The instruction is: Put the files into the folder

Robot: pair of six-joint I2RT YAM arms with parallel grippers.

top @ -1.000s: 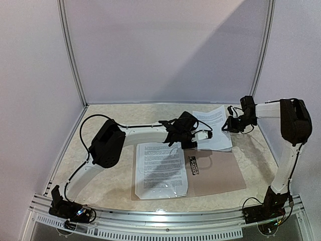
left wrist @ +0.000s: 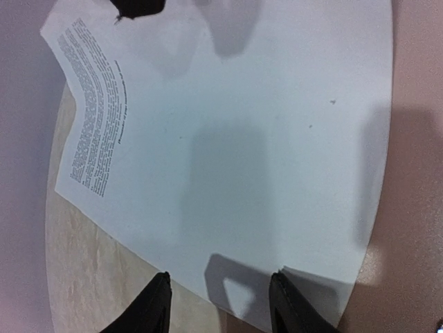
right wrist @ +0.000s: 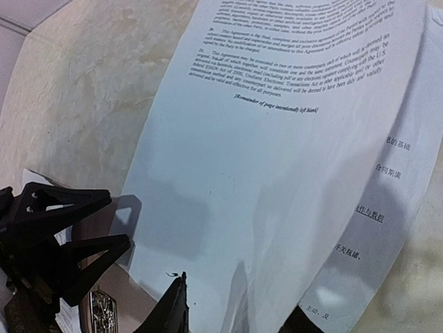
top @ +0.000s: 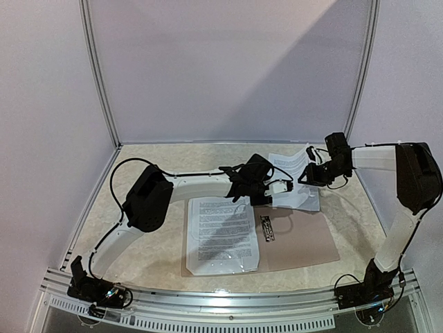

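Loose white files (top: 294,198) lie at the right, their near edge over the brown folder (top: 301,239). My right gripper is open at their right side, with a raised fold of the top sheet (right wrist: 187,159) between its fingers. That sheet bends up at its right edge, and a lower sheet (right wrist: 377,229) with other print shows beneath. My left gripper stands open above the near left corner of the files, nothing between its fingers. In the left wrist view, the right gripper's fingertip (left wrist: 138,7) shows at the top edge.
A metal clip (top: 267,228) sits along the middle of the folder. Printed pages (top: 223,236) with a glossy surface cover its left half. The folder's right half is bare near the front, and the table (top: 149,267) is clear on the left.
My right gripper's fingers have moved leftward. The top sheet has lifted and curled on its right side, uncovering the sheet below. My left arm has stayed still.
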